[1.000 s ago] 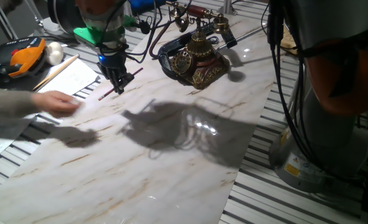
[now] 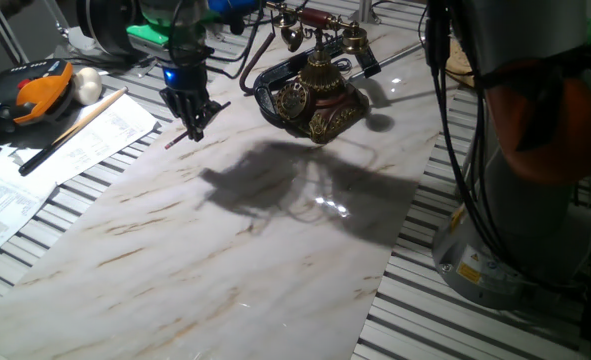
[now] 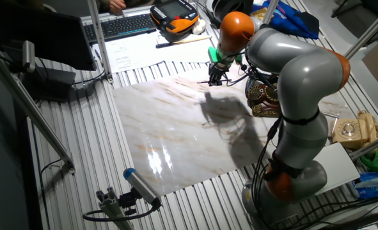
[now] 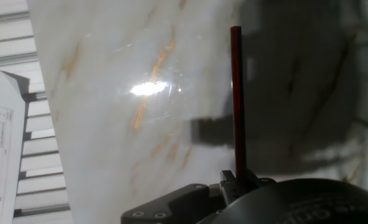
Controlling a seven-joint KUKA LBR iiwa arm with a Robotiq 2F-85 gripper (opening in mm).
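A dark red pencil [image 4: 236, 93] is pinched in my gripper, its long free part reaching straight up the wrist view. In exterior view 1 the gripper [image 2: 194, 128] hangs above the marble-patterned sheet, with the pencil [image 2: 176, 141] sticking out on both sides of the fingers. The fingers are closed around it, though the far finger is mostly hidden in the wrist view. Exterior view 2 has the gripper [image 3: 215, 78] over the sheet's upper part, close to its far edge.
An ornate old-style telephone [image 2: 320, 100] stands close beside the gripper. Papers [image 2: 90, 140] with a pen and a brush lie left, near an orange-black teach pendant [image 2: 25, 95]. The marble sheet's [image 2: 175, 290] near part is clear. A cream telephone [image 3: 352, 131] sits behind the arm.
A person's hand at the left has withdrawn from view. My gripper has risen slightly toward the back with the pencil still in it, and its shadow has shifted.
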